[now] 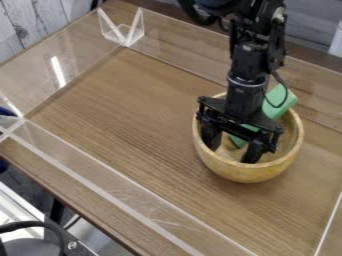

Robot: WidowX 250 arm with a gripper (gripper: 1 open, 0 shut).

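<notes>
My black gripper (pixel 241 130) reaches down into a round tan bowl (pixel 245 168) on the right of the table; whether its fingers are open or shut is unclear. A green object (pixel 279 100) shows behind the gripper at the bowl's back right, partly hidden by it, and a bit of green shows lower inside the bowl.
The wooden table (pixel 107 110) is clear in the middle and left. A clear plastic container (pixel 123 28) stands at the back left. Dark cables lie at the front left corner.
</notes>
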